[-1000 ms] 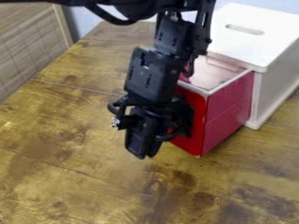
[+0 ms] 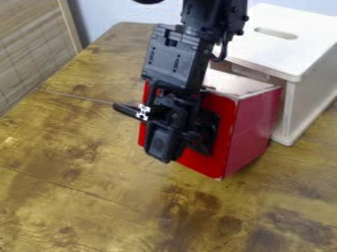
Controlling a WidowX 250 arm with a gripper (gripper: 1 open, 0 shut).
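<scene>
My black gripper (image 2: pixel 168 126) hangs in the middle of the view, in front of a red box (image 2: pixel 241 133) with a pale rim, covering much of its front face and left side. The gripper's lower part is against or very close to that front face. What lies between its fingers is hidden by its own body, so I cannot see whether it grips anything.
A white stool-like piece (image 2: pixel 297 59) with a slot in its top stands behind and right of the box. The wooden table (image 2: pixel 66 187) is clear to the left and front. A thin seam in the tabletop reaches left from behind the gripper. A striped wooden panel is at upper left.
The arm has shifted and turned: its upper part is more upright and the gripper's lower end sits slightly higher. More of the red box's lower left shows.
</scene>
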